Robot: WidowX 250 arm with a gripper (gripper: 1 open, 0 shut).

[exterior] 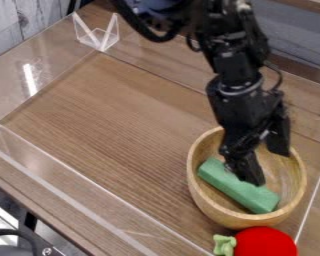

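Observation:
The black gripper [259,150] reaches down from the top into the right part of a light wooden bowl [203,195], its fingers open and low over a green block [238,190]. The block lies slanted inside the bowl; whether a finger touches it is hard to tell.
A red object [267,245] with a green top sits at the front right, just below the bowl. A clear plastic item [99,30] stands at the back left. The wooden table [96,130] is bare across its middle and left.

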